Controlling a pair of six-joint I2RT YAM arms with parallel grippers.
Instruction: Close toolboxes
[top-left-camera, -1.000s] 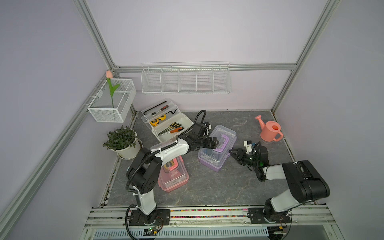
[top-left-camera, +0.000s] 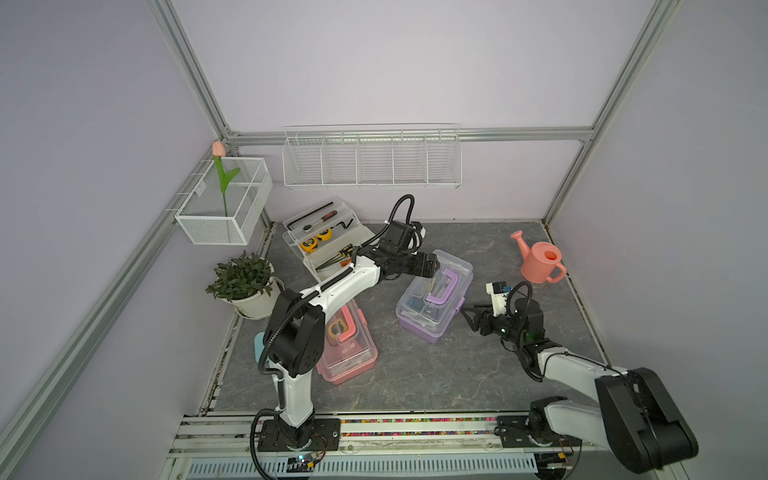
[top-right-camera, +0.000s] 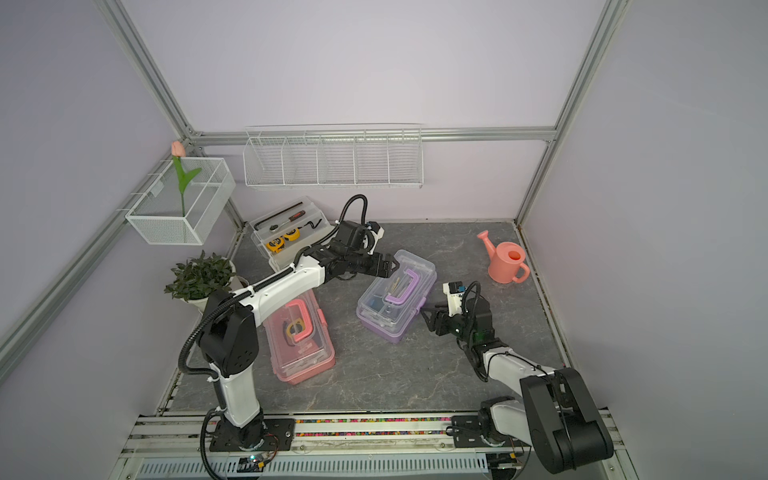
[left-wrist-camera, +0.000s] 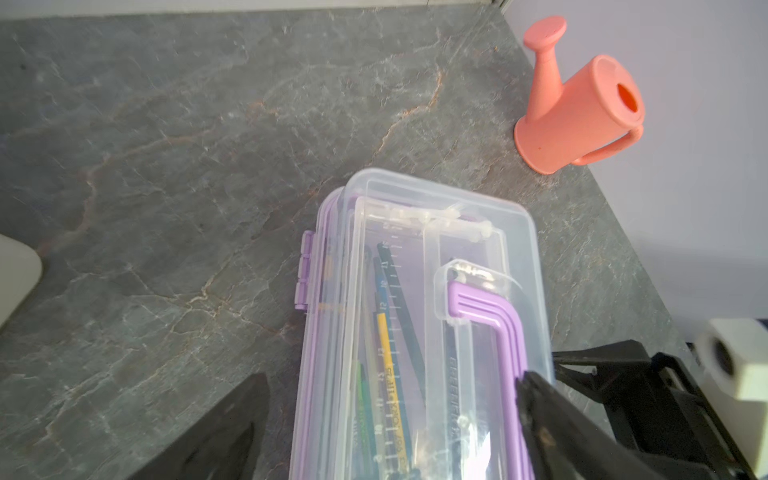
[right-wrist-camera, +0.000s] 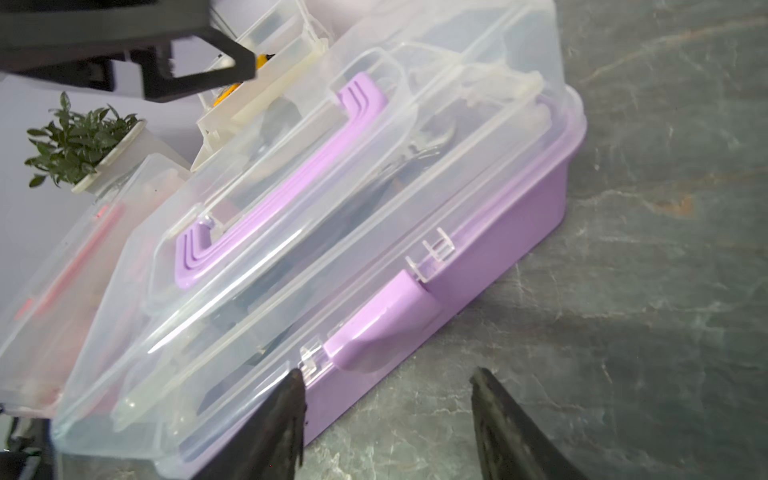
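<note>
A purple toolbox (top-left-camera: 430, 316) with a clear lid sits mid-table, its lid down over the base. In the right wrist view its purple latch (right-wrist-camera: 384, 324) hangs on the front side. My right gripper is open close to that side, nothing between its fingers. Above the lid's far end hovers my left gripper, open, the purple handle (left-wrist-camera: 488, 312) below it. A pink toolbox (top-right-camera: 300, 340) with its lid down lies to the left, partly behind the left arm. At the back left, a white toolbox (top-right-camera: 289, 226) stands open with tools inside.
The coral watering can (top-left-camera: 544, 262) stands at the back right. A potted plant (top-left-camera: 244, 284) is at the left edge. Wire baskets (top-left-camera: 372, 160) hang on the walls. Table between the pink and purple boxes is free.
My left arm has moved up and back, toward the far end of the purple box. The right gripper has shifted slightly right and down, away from the box. The boxes stay put.
</note>
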